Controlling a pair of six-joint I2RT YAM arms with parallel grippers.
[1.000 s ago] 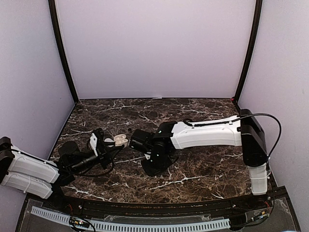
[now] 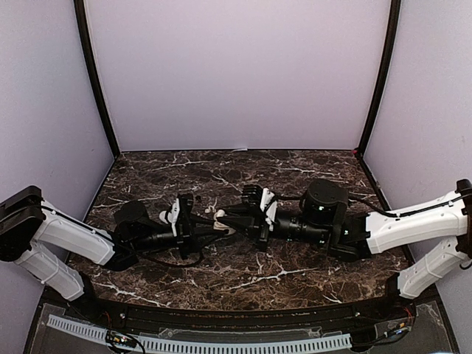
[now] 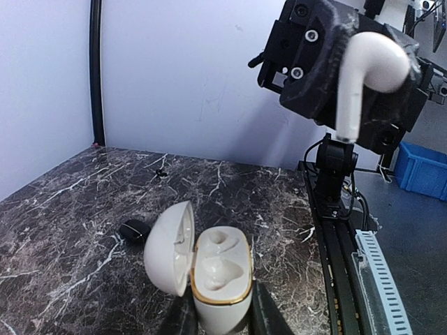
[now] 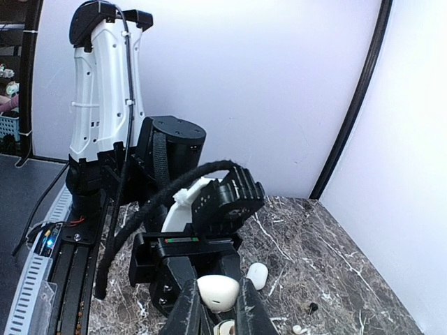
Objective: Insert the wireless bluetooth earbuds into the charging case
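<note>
In the left wrist view the white charging case [image 3: 222, 279], lid [image 3: 167, 248] swung open and two earbud wells facing up, is held in my left gripper. My right gripper is shut on a small white rounded piece [image 4: 218, 289], seemingly an earbud, seen in the right wrist view with part of the case just below it. In the top view both grippers [image 2: 220, 225] meet near the middle above the table, where the small parts cannot be told apart.
The dark marble table [image 2: 243, 280] is mostly clear. A black oval object [image 3: 134, 230] lies behind the case; a white oval piece [image 4: 257, 276] and small bits lie on the table. Walls border the sides.
My left gripper has moved right and up with the case. The right gripper has risen and turned level, coming close to the case from the right.
</note>
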